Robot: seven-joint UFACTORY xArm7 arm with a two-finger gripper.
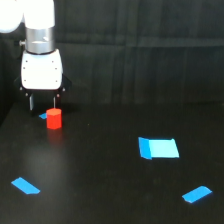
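Note:
A small red block (54, 119) stands on the dark table at the far left. My gripper (43, 102) points down from the white arm (41, 68) just above and slightly left of the block. Its two thin dark fingers are spread apart, with nothing seen between them. The right finger appears close to the block's top in the picture; whether they touch cannot be made out.
A pale blue square (163, 148) with a darker blue strip (145, 149) lies right of centre. Blue tape pieces mark the front left (26, 186) and front right (196, 194). A dark curtain (140, 55) hangs behind. The middle of the table is bare.

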